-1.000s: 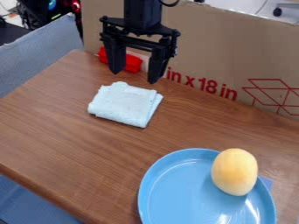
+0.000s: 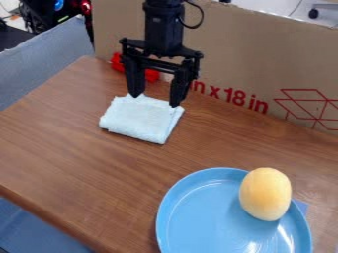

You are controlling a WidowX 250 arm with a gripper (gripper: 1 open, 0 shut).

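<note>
My black gripper [image 2: 156,91] hangs open over the back middle of the table, its two fingers spread wide apart with no object visible between them. Just below it, a folded white cloth [image 2: 140,121] lies on the wood. A pale yellow oval object [image 2: 264,194] rests on the right side of a blue plate [image 2: 211,225] at the front right. A red object [image 2: 118,61] at the back is partly hidden behind the gripper.
The wooden table [image 2: 79,168] is bare on the left and middle apart from the folded white cloth. A cardboard panel [image 2: 251,69] stands along the back edge. Grey padding [image 2: 34,74] borders the left side.
Over the last second my gripper dipped a little toward the cloth and shifted slightly. The cloth, plate and yellow object have not moved.
</note>
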